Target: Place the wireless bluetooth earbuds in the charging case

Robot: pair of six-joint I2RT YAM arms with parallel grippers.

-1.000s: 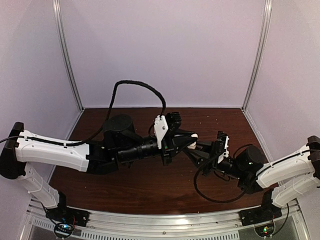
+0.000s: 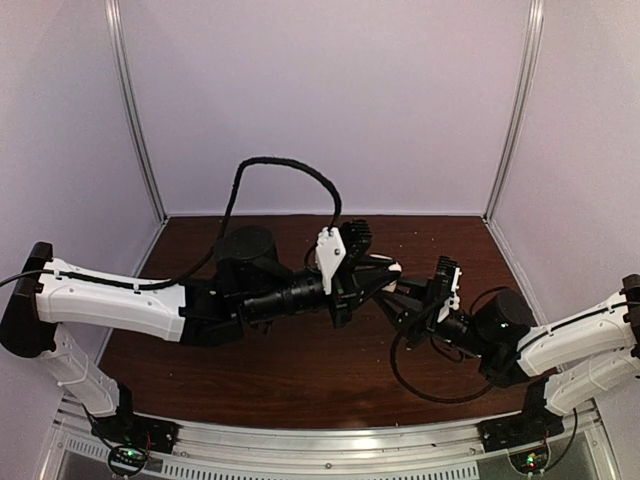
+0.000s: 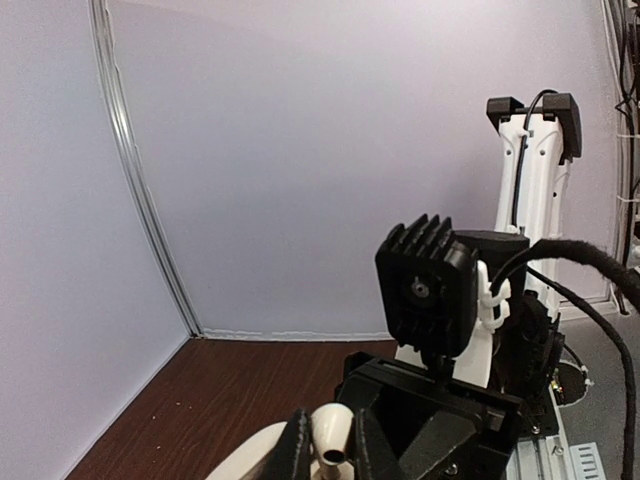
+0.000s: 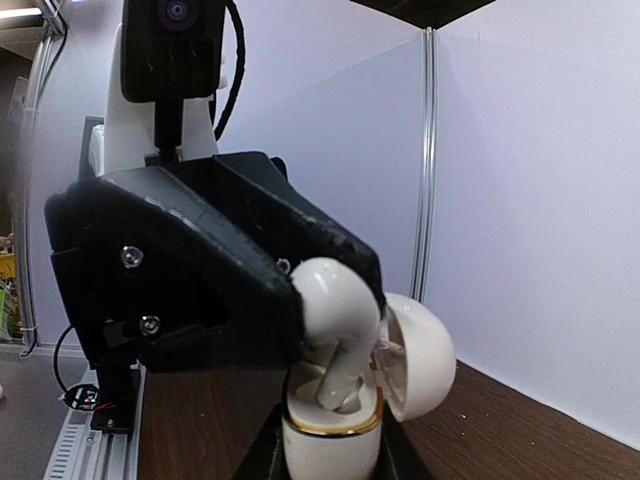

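In the right wrist view my right gripper is shut on the white charging case (image 4: 330,450) with a gold rim; its lid (image 4: 422,355) stands open to the right. A white earbud (image 4: 335,300) sits with its stem reaching into the case, its head above the rim. My left gripper is shut on the earbud (image 3: 330,425), seen from its end in the left wrist view. In the top view both grippers meet right of centre, with the small white pieces mostly hidden between them.
The dark wooden table (image 2: 240,380) is bare around and below the arms. White walls (image 2: 320,110) enclose it at the back and sides, with a metal rail (image 2: 320,450) along the front edge. Black cables loop above and below the grippers.
My left gripper has moved slightly right and a little up in the top view, and my right gripper has shifted slightly right too. Both stay together.
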